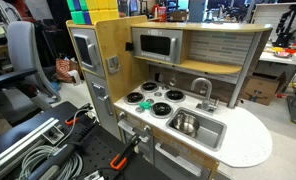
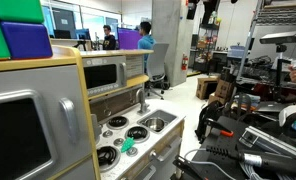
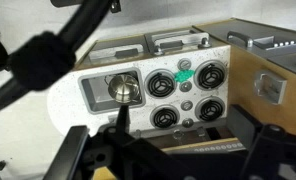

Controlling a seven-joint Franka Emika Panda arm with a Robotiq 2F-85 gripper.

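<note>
In the wrist view my gripper stands open above the toy kitchen, its dark fingers spread wide with nothing between them. Below it lies the white stove top with several black coil burners (image 3: 212, 74). A small green object (image 3: 183, 75) rests among the burners; its shape is hard to make out. Exterior view 1 shows the same green object (image 1: 145, 104) on the stove. A metal pot (image 3: 123, 88) sits in the sink (image 3: 96, 94), beside the stove. I cannot clearly pick out the gripper in either exterior view.
A microwave (image 1: 157, 44) sits on the wooden shelf above the counter, and a tall cabinet with grey doors (image 1: 85, 48) stands at the left. The faucet (image 1: 204, 92) rises behind the sink. White counter (image 1: 246, 140) beyond the sink is bare. Cables lie near the front.
</note>
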